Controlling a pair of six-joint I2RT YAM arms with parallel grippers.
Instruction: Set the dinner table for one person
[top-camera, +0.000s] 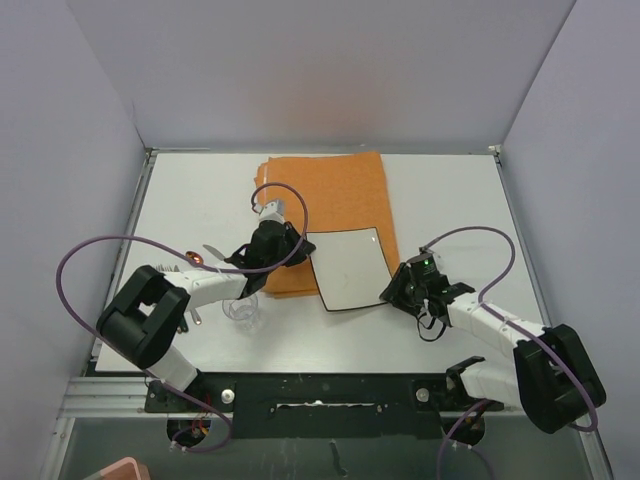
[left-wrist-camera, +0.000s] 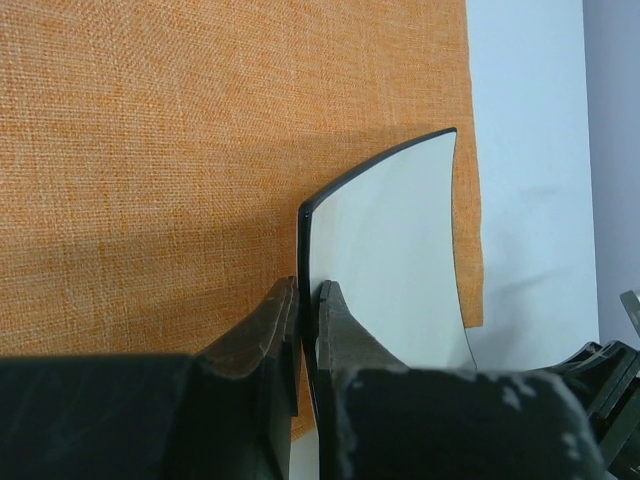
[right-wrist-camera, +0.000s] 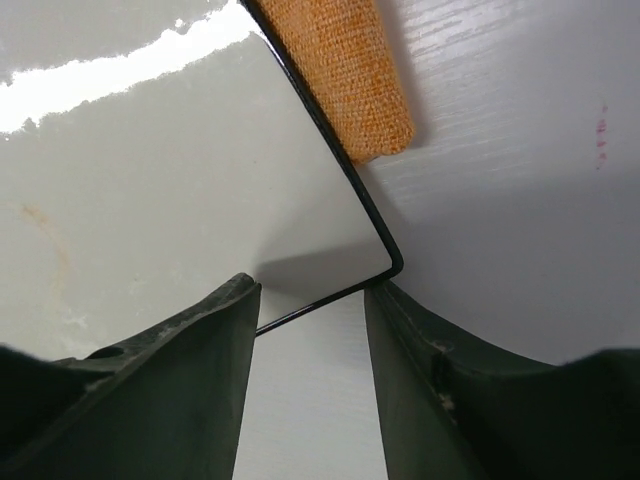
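A square white plate with a black rim (top-camera: 345, 268) (left-wrist-camera: 390, 240) (right-wrist-camera: 180, 190) lies tilted over the lower part of the orange placemat (top-camera: 325, 190) (left-wrist-camera: 150, 170) (right-wrist-camera: 340, 70). My left gripper (top-camera: 305, 248) is shut on the plate's left edge. My right gripper (top-camera: 395, 295) is at the plate's near-right corner, fingers apart on either side of the rim, part open.
Cutlery, with a spoon (top-camera: 194, 257) and a knife (top-camera: 215, 251), lies at the left, partly behind the left arm. A clear glass (top-camera: 242, 310) stands below that gripper. The table's back corners and right side are clear.
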